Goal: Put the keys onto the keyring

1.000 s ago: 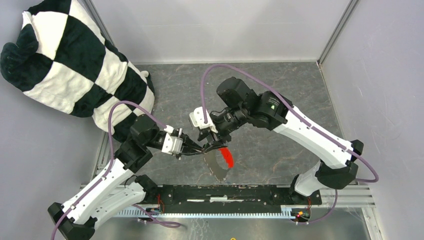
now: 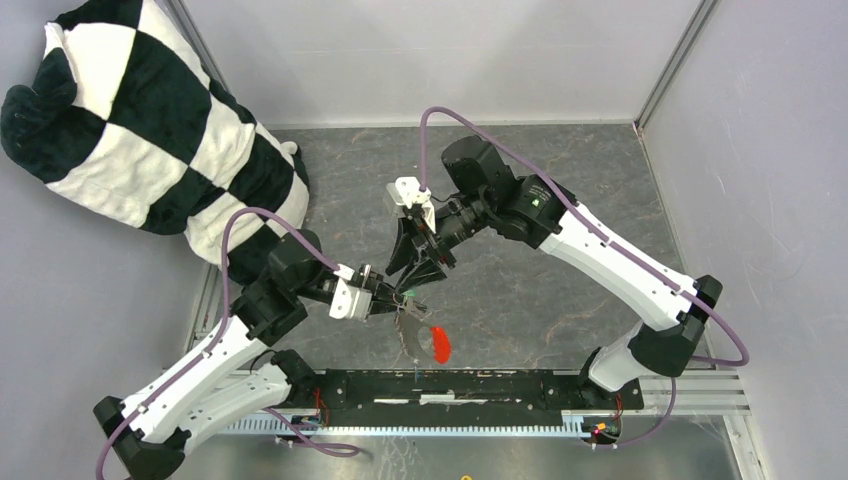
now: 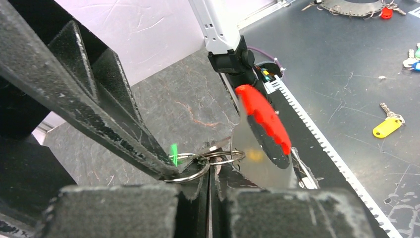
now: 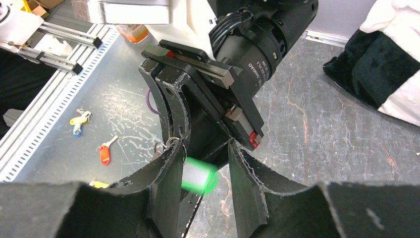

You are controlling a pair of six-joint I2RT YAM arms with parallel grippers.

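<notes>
My left gripper is shut on the keyring's metal loops at its fingertips. From there hangs the keyring, a flat grey metal plate with a toothed red grip; the top view shows this red grip below the grippers. A green key tag, blurred, hangs close to the loops, and only a sliver of it shows in the left wrist view. Just above my left fingertips, my right gripper stands part open. One right finger touches or overlaps a loop in view; whether it holds it cannot be told.
On the table lie a yellow-tagged key, a red-tagged key and a small cluster with yellow and blue tags. Another ringed metal plate is at the back. A checkered cushion fills the upper left corner.
The right gripper's fingers have spread, and it has shifted slightly up from its place a second ago. The hanging plate has swung about, its red grip now lower. The left arm barely moved.
</notes>
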